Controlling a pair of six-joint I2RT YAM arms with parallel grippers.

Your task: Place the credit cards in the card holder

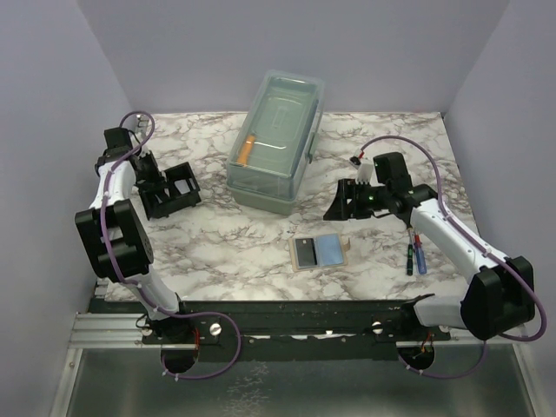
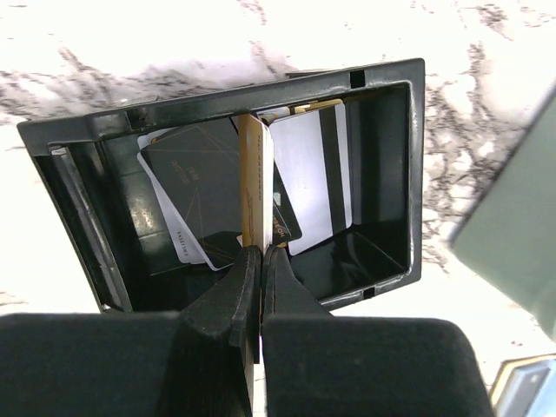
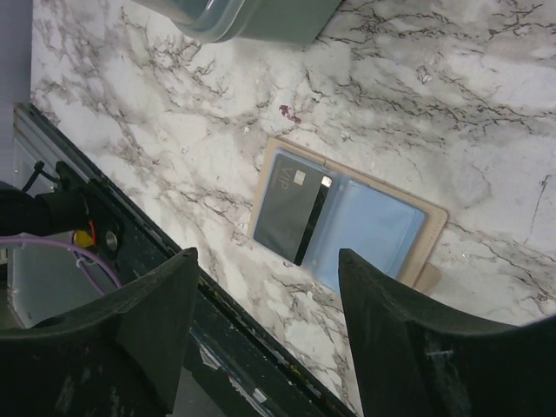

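A black box [image 1: 178, 204] at the far left holds several loose cards, black [image 2: 191, 182] and white [image 2: 313, 165]. My left gripper is over it, shut on a thin upright gold card [image 2: 256, 174] that reaches into the box. My right gripper stands open, high right of centre, with nothing between its fingers. Below it lies a card holder [image 1: 308, 265] with a grey side [image 3: 287, 208] and a pale blue side [image 3: 365, 230].
A large translucent green lidded container [image 1: 278, 126] stands at the back centre. Two small screwdrivers, one green and one blue [image 1: 420, 256], lie at the right. The table between box and holder is clear.
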